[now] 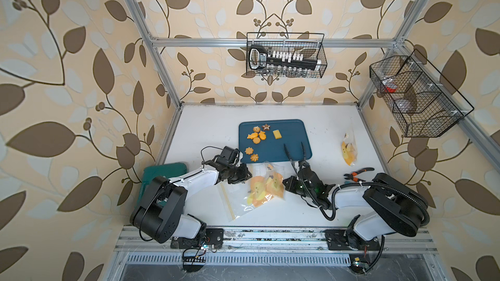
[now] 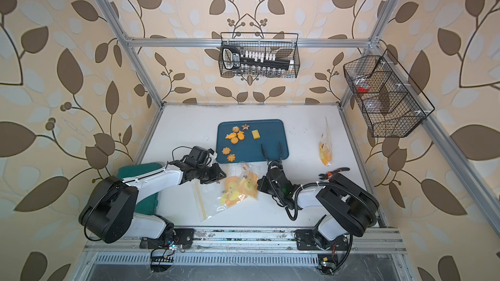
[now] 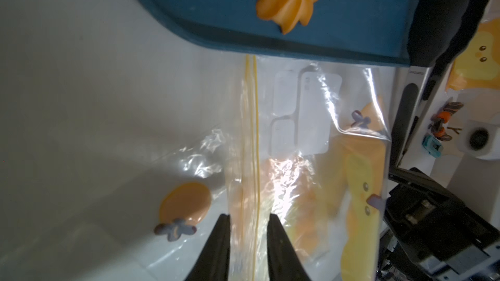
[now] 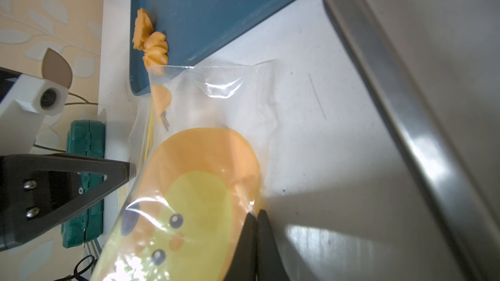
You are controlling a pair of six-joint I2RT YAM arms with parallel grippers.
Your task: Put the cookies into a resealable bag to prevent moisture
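Observation:
Several cookies (image 1: 253, 157) lie on a blue tray (image 1: 286, 153). Below it lie clear resealable bags printed with yellow characters (image 1: 257, 190). My left gripper hangs open over a bag's zipper strip (image 3: 255, 125), which shows between and beyond its fingers. My right gripper is shut at the right edge of a bag (image 4: 192, 187); whether the plastic is between its fingertips is hard to tell.
Metal tongs (image 1: 289, 153) lie across the tray's right part. Another bag (image 1: 348, 151) and orange-handled pliers (image 1: 356, 176) are at the right. A green case (image 1: 156, 171) is at the left. Wire baskets hang on the walls.

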